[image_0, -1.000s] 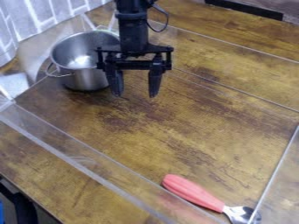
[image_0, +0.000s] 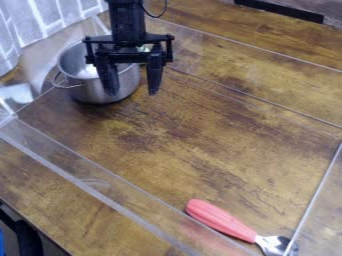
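My black gripper (image_0: 131, 76) hangs in the upper left of the camera view, over the front and right side of a steel pot (image_0: 94, 86), its two fingers apart and pointing down. The pot has wire handles and something pale inside, partly hidden behind the gripper. A pink-handled utensil (image_0: 219, 219) with a metal end lies at the bottom right, well away from the gripper.
The wooden table (image_0: 214, 130) is otherwise clear in the middle and right. Transparent panels edge the work area at left, front and right. Pale curtain-like cloth (image_0: 27, 40) stands at the upper left.
The gripper has moved left and upward in the view, closer over the pot. The pink utensil has not moved.
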